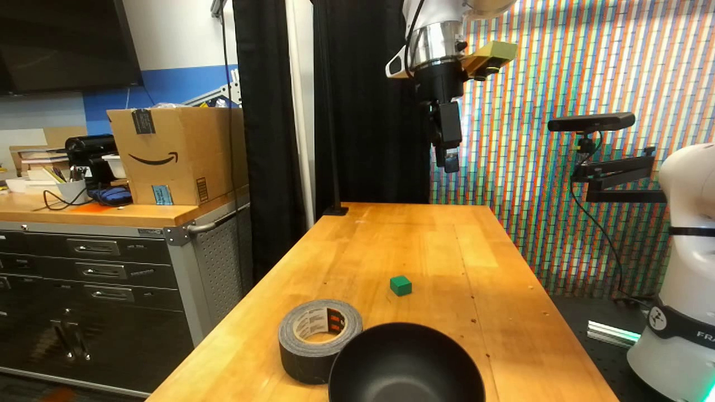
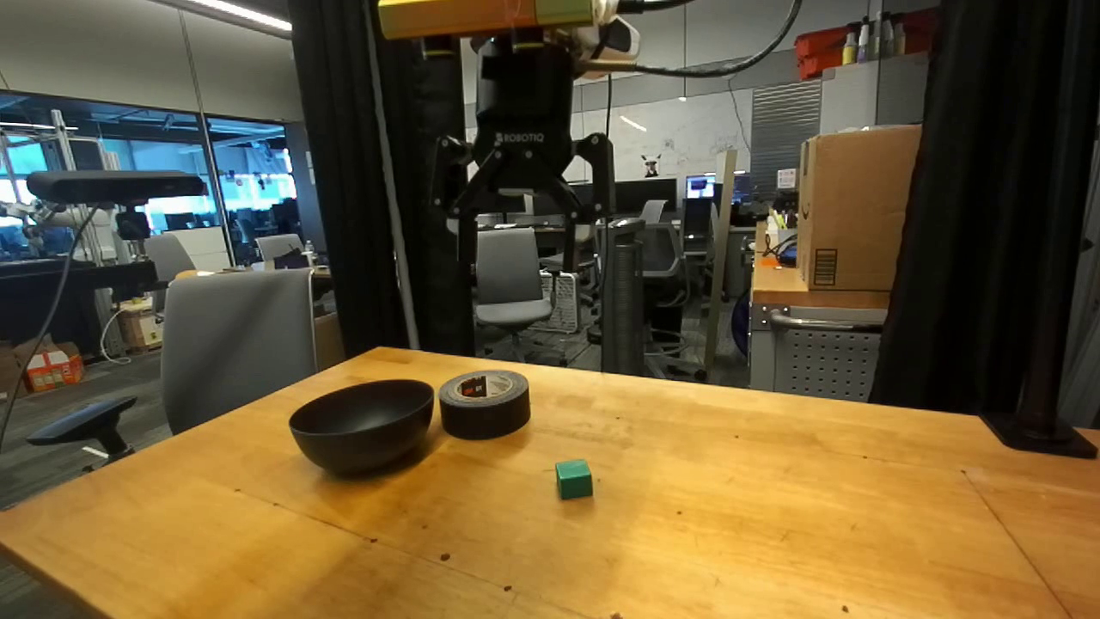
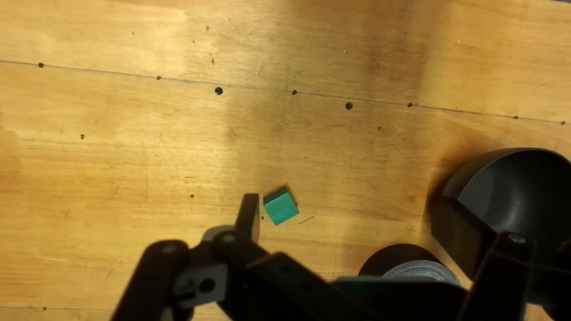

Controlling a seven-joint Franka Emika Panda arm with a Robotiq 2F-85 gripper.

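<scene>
A small green cube [image 1: 400,285] rests alone on the wooden table [image 2: 784,495]. High above the tabletop hangs my gripper [image 2: 518,258], its two fingers well apart and nothing between them. Looking down in the wrist view, I see the cube [image 3: 281,207] just right of the left finger [image 3: 247,216]. A black bowl [image 2: 361,425] stands empty at one end of the table. Beside it lies a roll of grey tape [image 1: 301,348]. In the wrist view the right finger [image 3: 463,232] covers part of the bowl [image 3: 527,192], and the gripper's linkage hides much of the tape roll [image 3: 420,272].
A dark stand base [image 2: 1036,435] sits at the table's far end, by black curtains. Between it and the cube the wood is bare. Off the table's side are a camera on an arm [image 1: 591,123] and a white robot base [image 1: 690,268].
</scene>
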